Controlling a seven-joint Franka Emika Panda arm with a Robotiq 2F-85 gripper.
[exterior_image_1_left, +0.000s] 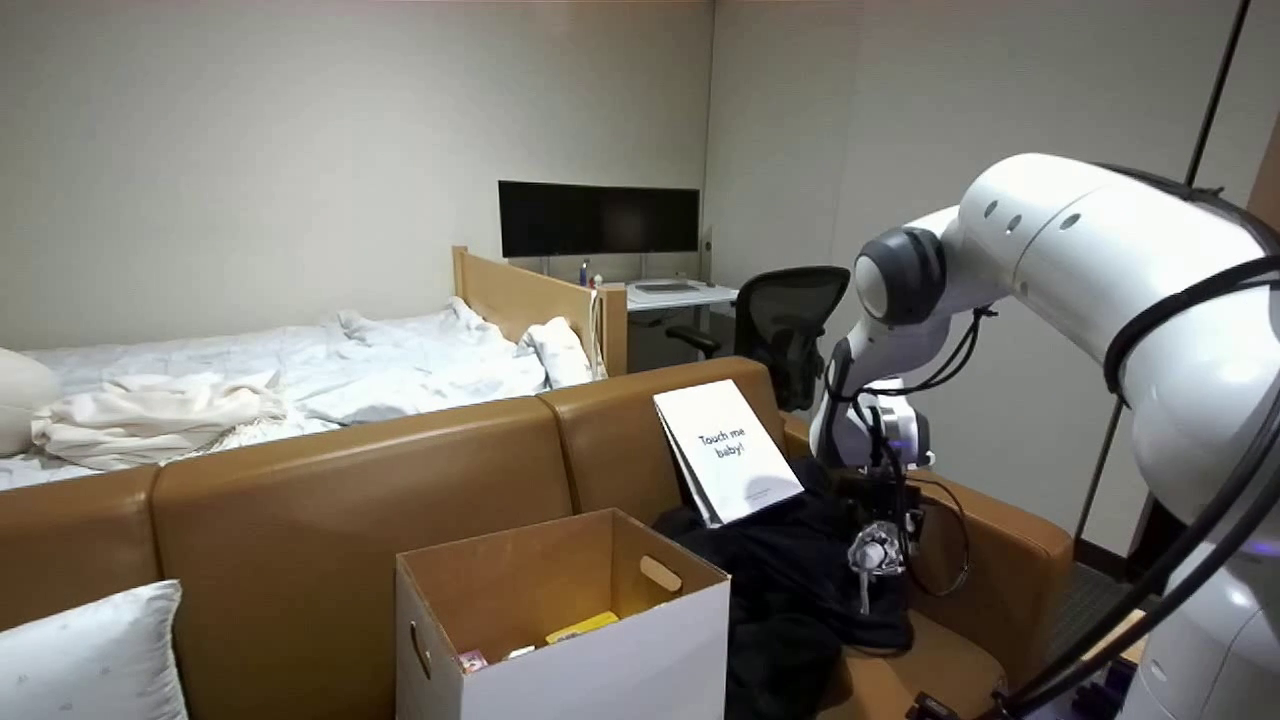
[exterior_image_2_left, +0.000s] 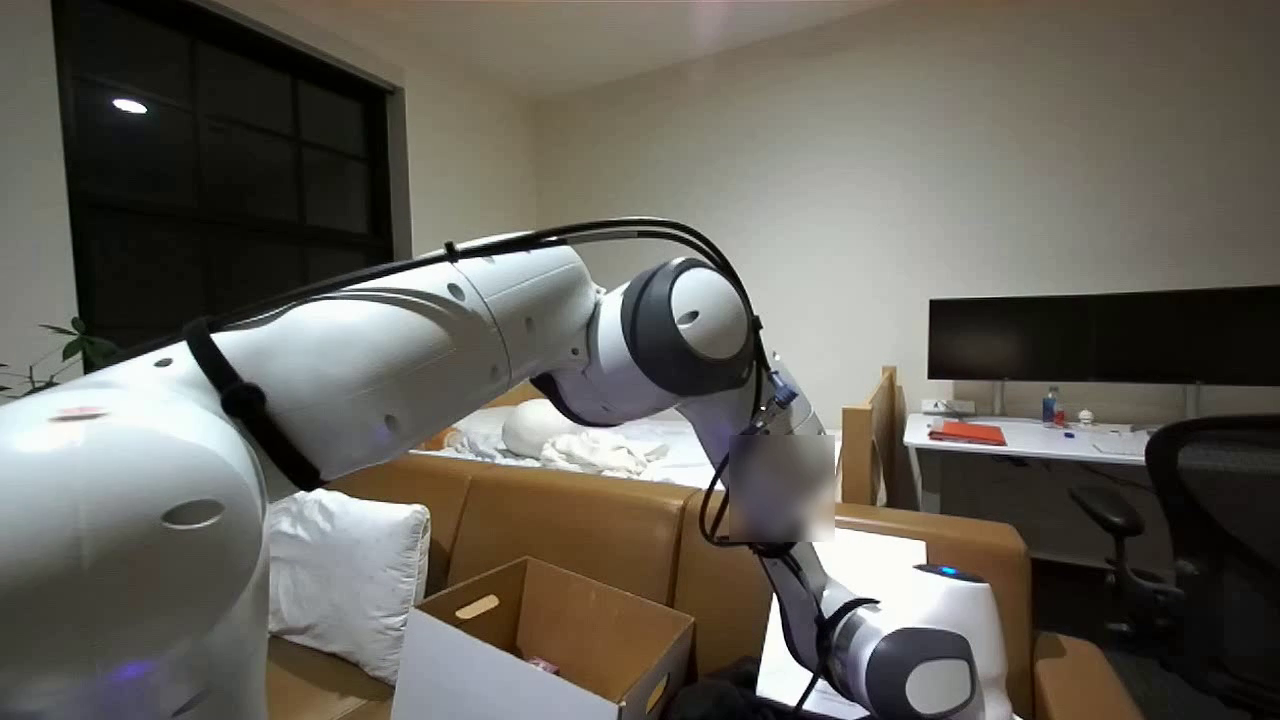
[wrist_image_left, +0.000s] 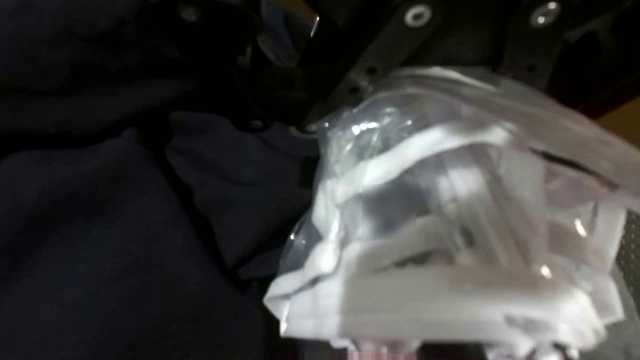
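Note:
A clear plastic bag with white and see-through contents fills much of the wrist view, just below the dark finger links. My gripper is shut on this bag, though the fingertips themselves are hidden by its folds. In exterior view 1 the bag hangs above the sofa seat, with a narrow strip dangling beneath it. Exterior view 2 does not show the gripper or the bag.
A white-sided cardboard box, open at the top with a few small items inside, stands left of the arm. Dark cloth lies between them. A white "Touch me baby!" board leans on the sofa back. The sofa armrest is at right.

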